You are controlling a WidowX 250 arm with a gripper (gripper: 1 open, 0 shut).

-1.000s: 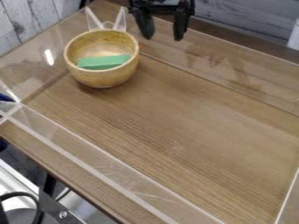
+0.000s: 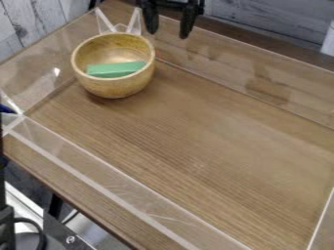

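Observation:
A wooden bowl [image 2: 115, 86] sits at the upper left of the table, with a green block [image 2: 115, 69] lying in it. My gripper [image 2: 169, 25] is at the top edge, above and right of the bowl and apart from it, dark and partly cut off by the frame. It is open, and I see nothing held in it.
A clear object [image 2: 112, 24] with pointed parts stands behind the bowl. The wooden table [image 2: 209, 156] is clear across the middle, right and front. Dark cables [image 2: 39, 225] lie at the lower left corner, beside the table's edge.
My gripper has moved up and back toward the top edge, away from the table's middle. The bowl and green block look unmoved.

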